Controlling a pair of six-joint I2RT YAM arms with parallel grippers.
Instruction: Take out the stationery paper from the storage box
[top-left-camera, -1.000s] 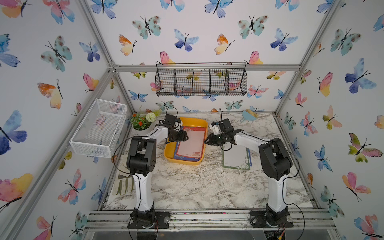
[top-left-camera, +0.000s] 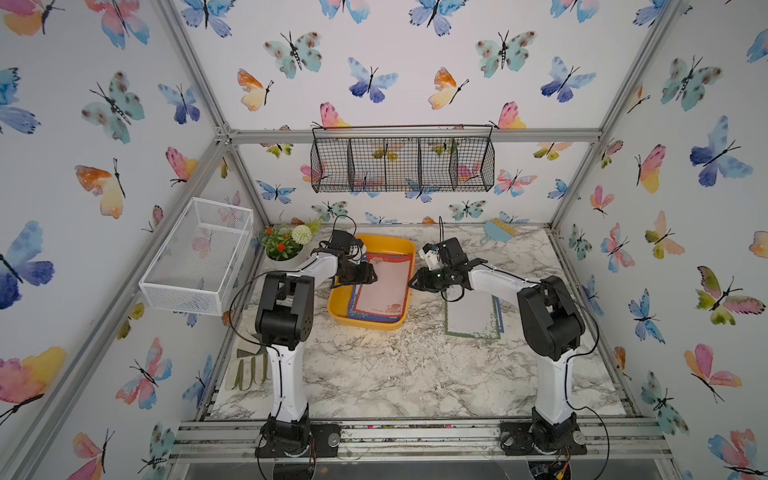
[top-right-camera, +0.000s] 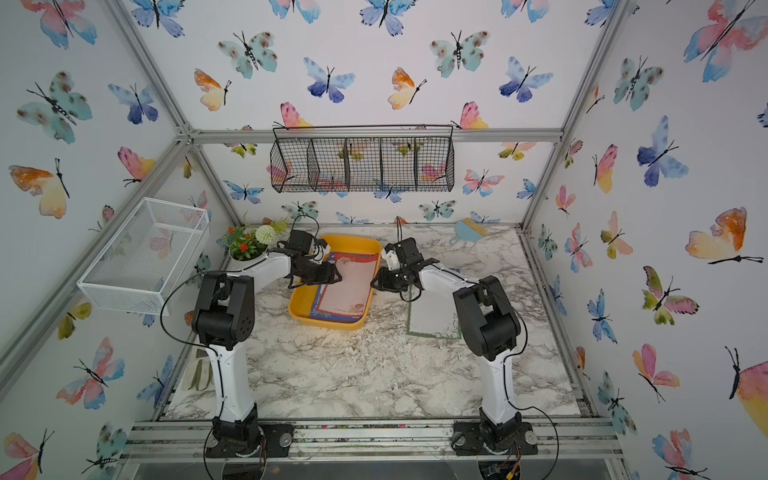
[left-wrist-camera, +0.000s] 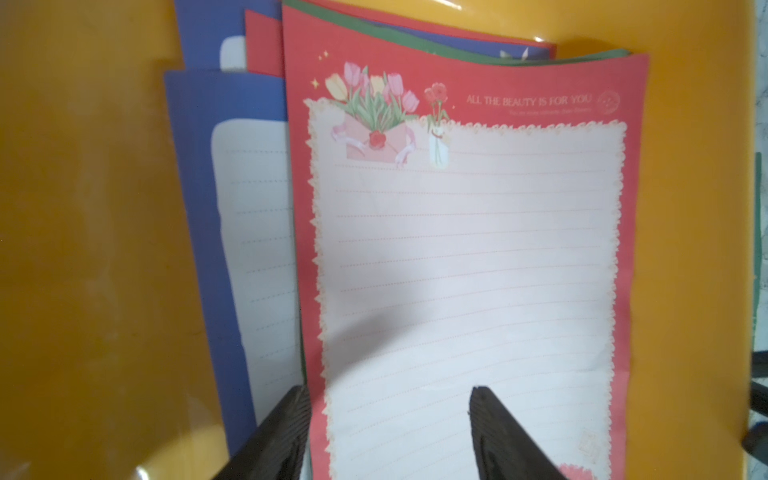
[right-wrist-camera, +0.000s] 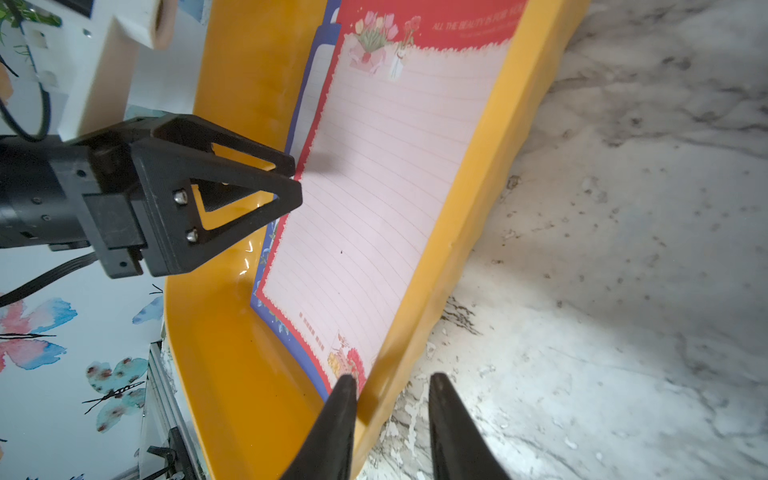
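A yellow storage box (top-left-camera: 369, 323) holds layered stationery sheets, the top one red-bordered with tulips (left-wrist-camera: 472, 240), over blue and green ones. My left gripper hangs above the top sheet, fingers apart, one near its left edge, nothing seen between them. My right gripper is at the box's right rim, fingers apart, one finger beside or on the rim; I cannot tell if it touches.
More paper (top-left-camera: 472, 320) lies on the marble table right of the box. A flower pot (top-left-camera: 281, 244) stands behind my left arm, a white mesh basket (top-left-camera: 184, 296) at the left. The front middle is clear.
My left arm has shifted very slightly to the right over the box. My right arm looks unchanged.
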